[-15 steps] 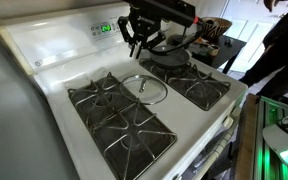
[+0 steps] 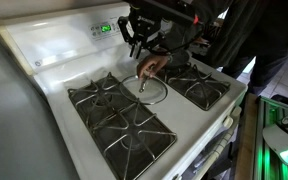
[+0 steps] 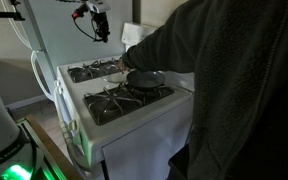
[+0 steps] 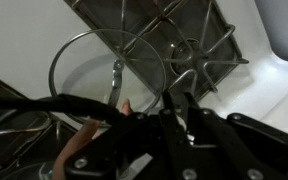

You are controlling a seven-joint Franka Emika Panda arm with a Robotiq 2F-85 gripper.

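Observation:
My gripper (image 2: 134, 45) hangs above the back of the white stove (image 2: 81, 72). It also shows high over the stove in exterior view 2. Its dark fingers come in from the bottom right of the wrist view; whether anything is between them is too dark to tell. A round glass lid (image 2: 156, 96) with a metal rim lies flat between the two burner grates. A person's hand (image 2: 150, 68) reaches down to the lid's handle (image 4: 115, 82). The dark pan (image 3: 147, 79) sits on a burner, mostly hidden by the person's arm in exterior view 1.
Black grates (image 2: 124, 125) cover the left burners, and others (image 2: 199, 88) the right. A person in dark clothing (image 3: 244, 90) leans in, filling much of exterior view 2. A black cable-like strip (image 4: 44, 103) crosses the wrist view.
The person's arm and hand have come in from the right, over the pan and down to the lid. The gripper and the lid look unmoved.

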